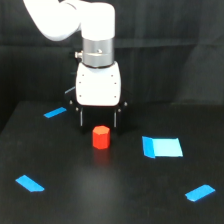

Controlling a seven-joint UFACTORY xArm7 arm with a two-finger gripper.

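Observation:
A red block (101, 138) with a many-sided outline stands on the black table, left of the middle. Just behind and above it hangs my gripper (99, 118), part of a white arm. Its two thin dark fingers are spread wide apart, with nothing seen between them. The block appears in front of and below the fingers, and whether a finger touches it does not show.
A pale blue sheet (167, 148) with a brighter blue strip along its left edge lies to the right. Blue tape pieces mark the table at back left (55, 112), front left (30, 184) and front right (200, 193). The front middle is clear.

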